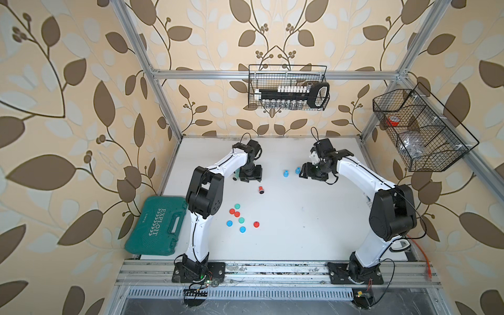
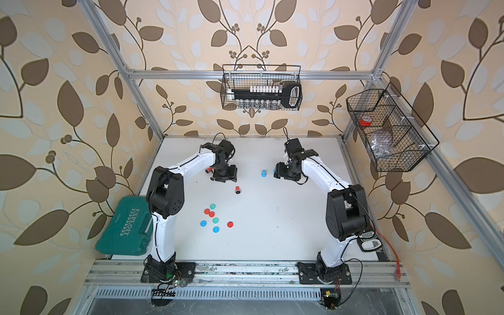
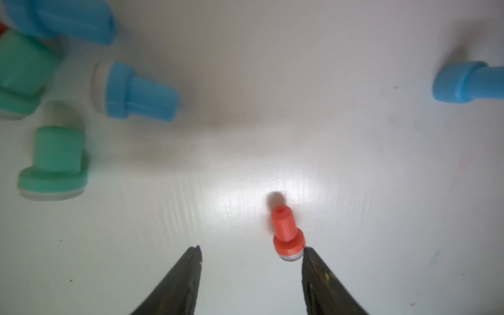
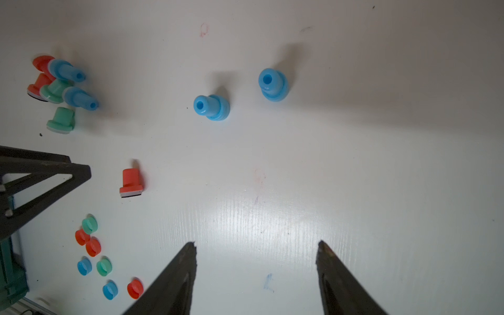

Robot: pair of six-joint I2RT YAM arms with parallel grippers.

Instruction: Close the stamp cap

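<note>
My left gripper is open above the table, with a red stamp (image 3: 285,228) lying on its side below, between and just beyond its fingertips in the left wrist view. Green stamps (image 3: 52,157) and blue stamps (image 3: 139,92) cluster at the upper left there. My right gripper is open over bare table, with two blue stamps (image 4: 273,84) standing farther back. Several red, green and blue caps (image 1: 231,211) lie loose in a group toward the front left of the table.
A teal case (image 1: 152,231) lies along the left side of the table. The centre front of the table (image 2: 283,220) is clear, and a black and white device lies at the front right corner. Wire baskets (image 1: 420,131) hang on the back and right frame.
</note>
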